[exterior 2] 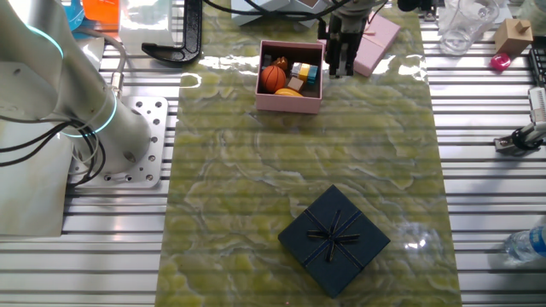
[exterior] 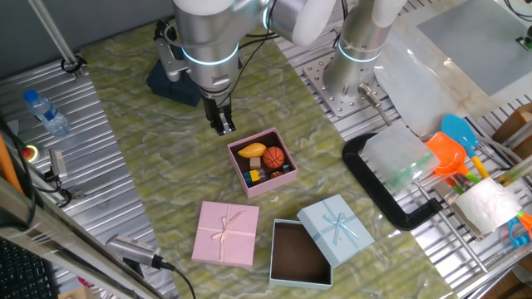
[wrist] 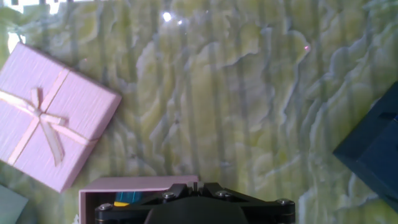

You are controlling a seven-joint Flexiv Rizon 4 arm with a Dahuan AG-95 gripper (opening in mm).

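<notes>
My gripper [exterior: 223,128] hangs above the mat just behind the open pink box [exterior: 264,188]. Its fingers meet at the bottom of the wrist view, so it looks shut, with nothing visible between them. Inside the pink box lie a yellow fruit-like toy [exterior: 252,150], a small basketball [exterior: 273,157] and several small blocks [exterior: 253,176]. A pink lid with a bow [exterior: 225,233] rests flat on the mat. Next to it stands an open light-blue box [exterior: 301,256], empty inside, with its bowed lid [exterior: 337,229] leaning over one edge. A dark box with a bow [exterior 2: 333,240] is closed.
The middle of the green mat [exterior 2: 230,188] is bare between the dark box and the pink box. A black clamp [exterior: 384,193] and a clear plastic container [exterior: 401,154] lie along one side. A water bottle [exterior: 46,114] stands on the opposite side.
</notes>
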